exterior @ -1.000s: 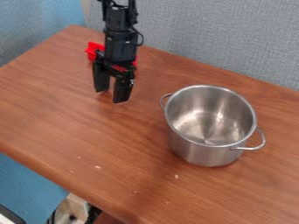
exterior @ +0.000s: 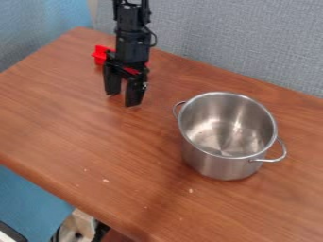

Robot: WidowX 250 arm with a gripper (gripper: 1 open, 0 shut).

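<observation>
My black gripper (exterior: 124, 91) hangs over the back left of the wooden table, its fingers apart and pointing down, with nothing seen between them. A red object (exterior: 102, 56) lies just behind it, partly hidden by the gripper. A large steel pot (exterior: 225, 159) with two side handles stands on the right half of the table, apart from the gripper; it looks empty.
The wooden table (exterior: 94, 151) is clear at the front and left. Grey-blue padded walls (exterior: 240, 38) border the back and left. Some small items at the bottom left edge are too cropped to identify.
The gripper has shifted very slightly back and to the right. The pot and red object have not moved.
</observation>
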